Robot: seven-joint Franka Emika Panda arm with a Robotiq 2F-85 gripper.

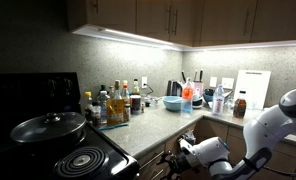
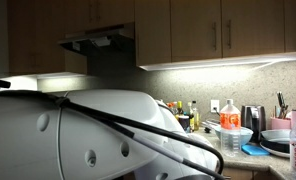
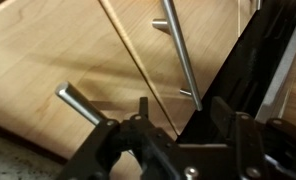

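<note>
My gripper reaches down to the wooden cabinet fronts below the counter. In the wrist view its two dark fingertips stand apart, and the end of a silver bar handle (image 3: 182, 50) shows in the gap between them. Whether they grip this handle cannot be made out. A second silver handle (image 3: 80, 102) juts from the neighbouring wooden front (image 3: 38, 55), across a seam. In exterior view 1 the gripper (image 1: 168, 162) is small and dark against the lower cabinets. The arm hides it in exterior view 2.
A black stove (image 1: 73, 150) carrying a lidded pan (image 1: 48, 128) stands left. On the counter (image 1: 148, 128) are several bottles, a blue bowl (image 1: 172, 103), a clear bottle with an orange label (image 1: 186, 98) and a dark bottle (image 1: 240, 105). The front counter strip is clear.
</note>
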